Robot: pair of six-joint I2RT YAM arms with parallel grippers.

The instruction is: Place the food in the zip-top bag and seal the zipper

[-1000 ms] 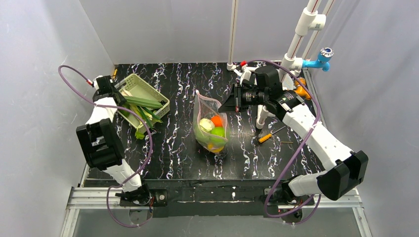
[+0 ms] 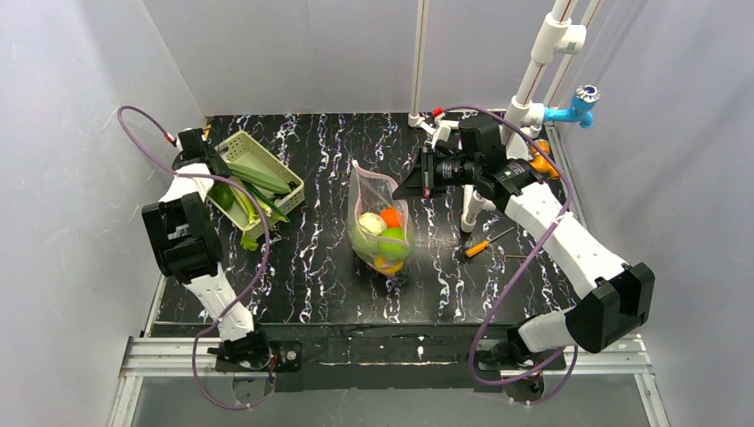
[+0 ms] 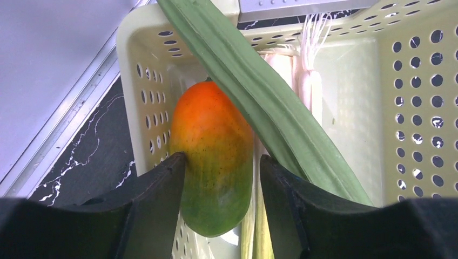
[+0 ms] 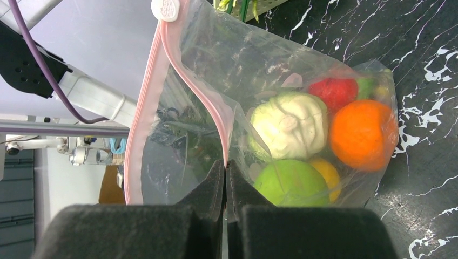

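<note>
The zip bag (image 2: 381,222) stands mid-table holding cauliflower (image 4: 289,121), an orange (image 4: 359,135), a red pepper (image 4: 330,93) and green and yellow round produce. My right gripper is shut on the pink-edged rim of its opening. At the left, my left gripper is part open inside the basket (image 2: 289,169), its fingers either side of an orange-and-green mango (image 3: 210,135); contact is unclear. Long leeks (image 3: 270,108) and pale stalks lie beside the mango.
A screwdriver (image 2: 477,248) and a thin rod lie right of the bag, near white pipes with a blue tap (image 2: 573,114). Bare marble separates basket and bag.
My left arm has shifted slightly right over the basket. The right arm moved a little at its lower joints; the bag looks much the same.
</note>
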